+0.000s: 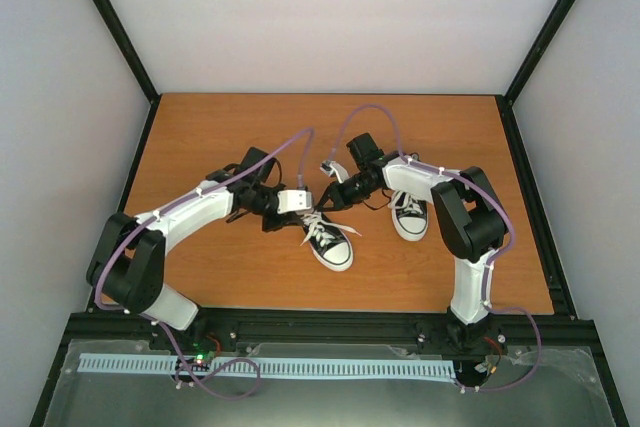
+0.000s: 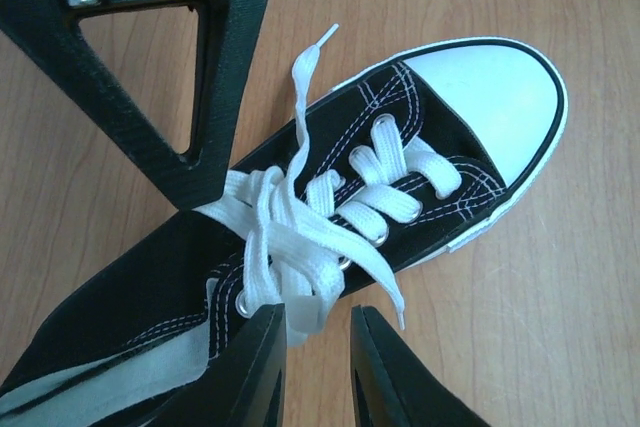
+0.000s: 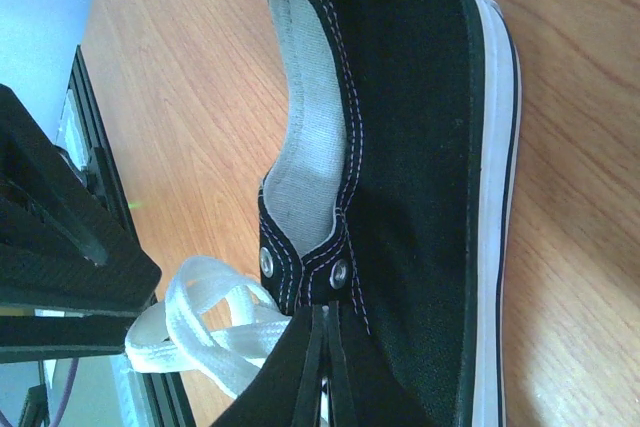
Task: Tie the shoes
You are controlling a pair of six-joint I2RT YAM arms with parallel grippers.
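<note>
A black and white sneaker [image 1: 328, 245] lies near the table's middle, its white laces [image 2: 290, 227] crossed and looped over the tongue. In the left wrist view its toe points to the upper right. My left gripper is part open at the shoe's near side, with a lace loop at the gap between its fingertips. My right gripper is shut on a white lace close to the eyelets; the pinched part is mostly hidden. Lace loops [image 3: 205, 322] also lie by the left gripper's dark fingers [image 3: 70, 247] in the right wrist view.
The second sneaker [image 1: 409, 215] stands to the right, partly under the right arm. Both grippers are very close together over the first shoe. Bare wooden table [image 1: 250, 272] lies in front and at the back.
</note>
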